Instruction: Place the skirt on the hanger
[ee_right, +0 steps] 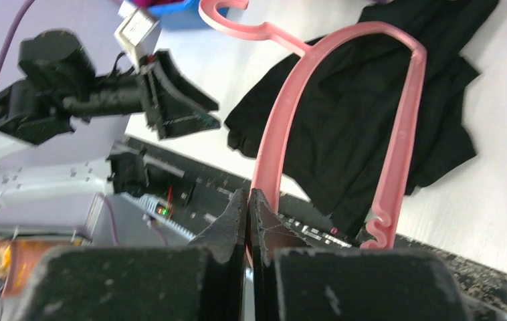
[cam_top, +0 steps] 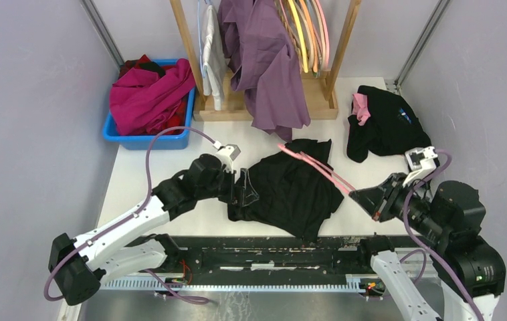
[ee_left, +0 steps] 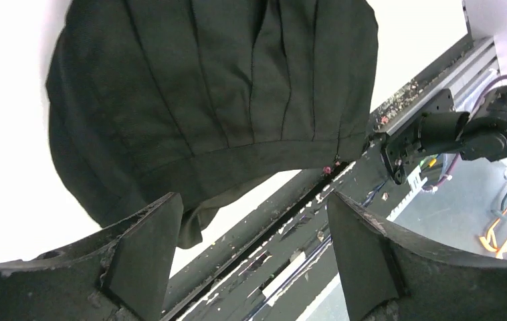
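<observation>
A black skirt (cam_top: 284, 190) lies spread on the white table, one corner hanging over the front edge. My right gripper (cam_top: 359, 199) is shut on a pink hanger (cam_top: 322, 168), which reaches left over the skirt's right side. In the right wrist view the hanger (ee_right: 288, 100) rises from between the closed fingers, its hook at the top. My left gripper (cam_top: 249, 190) is above the skirt's left edge. In the left wrist view its fingers (ee_left: 150, 247) stand well apart with nothing between them, and the skirt's waistband (ee_left: 251, 157) lies ahead.
At the back stands a wooden rack (cam_top: 335, 67) with several coloured hangers (cam_top: 311, 33) and a purple garment (cam_top: 264, 60). A blue bin (cam_top: 147, 142) of clothes is at back left. Another black garment (cam_top: 388, 124) lies at back right.
</observation>
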